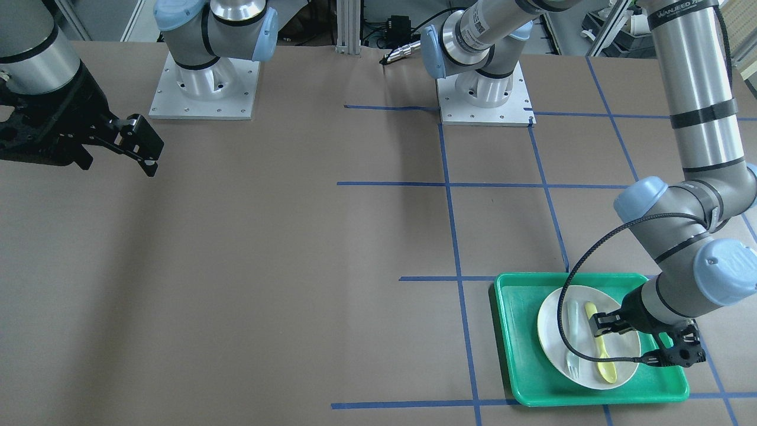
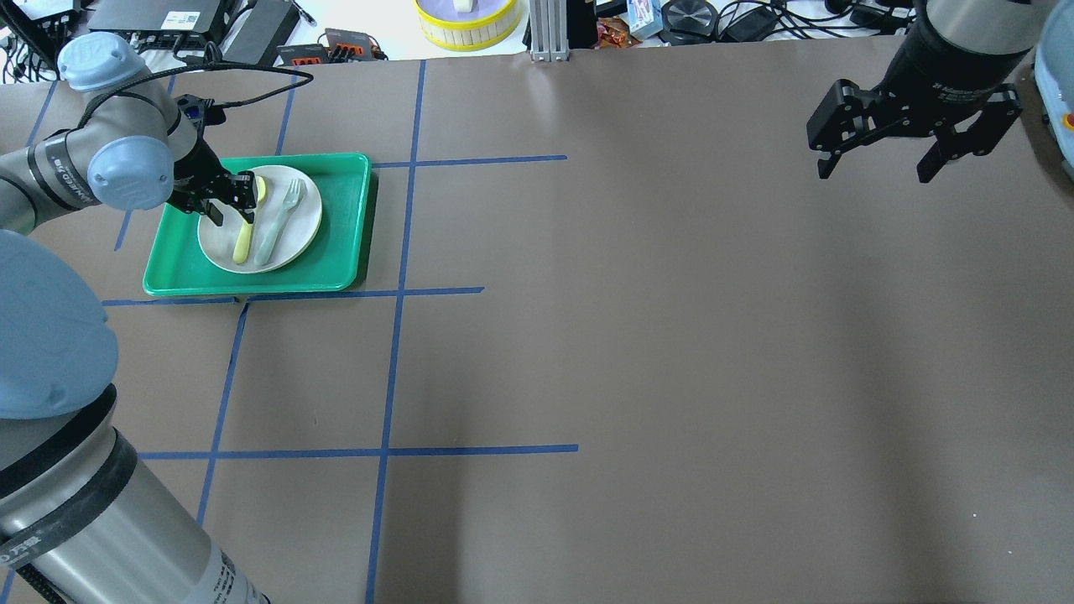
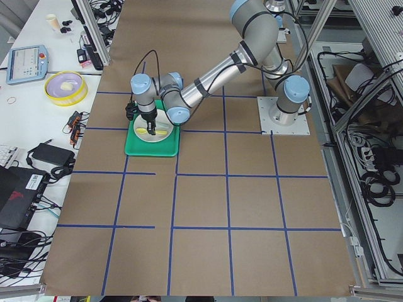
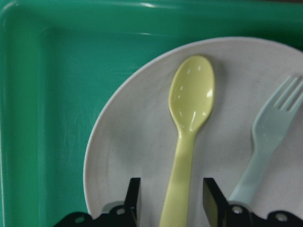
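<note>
A white plate (image 4: 123, 146) lies in a green tray (image 4: 57, 94). On it are a yellow spoon (image 4: 190, 94) and a pale blue-green fork (image 4: 273, 125), side by side. My gripper is open just over the plate, its fingertips on either side of the spoon's handle with gaps to it, the right one close to the fork's handle. In the front view my gripper (image 1: 610, 323) hangs low over the spoon. Whether the fingertips touch the plate cannot be told.
Another arm stands idle at the edge, with a black gripper (image 2: 911, 131) at the top right of the top view. The taped brown table (image 2: 644, 352) is clear around the tray. A side bench with electronics and a yellow round container (image 3: 65, 95) lies outside the table.
</note>
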